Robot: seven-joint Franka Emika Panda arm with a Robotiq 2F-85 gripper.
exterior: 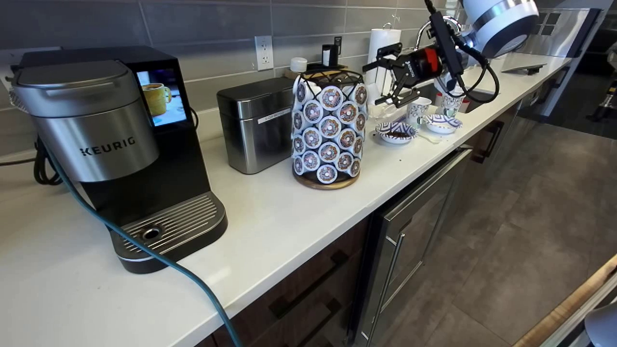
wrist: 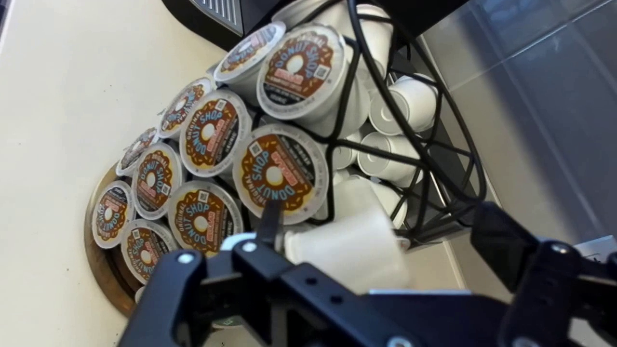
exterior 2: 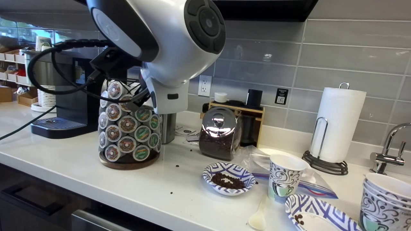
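Small coffee pods with brown donut-shop lids fill a round wire rack [exterior: 329,127] on a wooden base. My gripper [exterior: 373,85] is at the rack's upper right side in exterior view 1, its fingers spread apart. In the wrist view, a blurred white pod [wrist: 353,248] lies in the gap of the gripper, close to the left finger and clear of the right one. A lidded pod [wrist: 281,172] sits just beyond the left fingertip. Whether the white pod is still supported by the rack cannot be told. The arm hides the gripper in exterior view 2.
The Keurig machine [exterior: 115,133] stands at the left, with a steel bin [exterior: 254,124] between it and the rack. Paper bowls [exterior 2: 227,179], a paper cup [exterior 2: 285,175] and a paper towel roll [exterior 2: 341,123] stand on the other side. The doors in the counter's front are shut.
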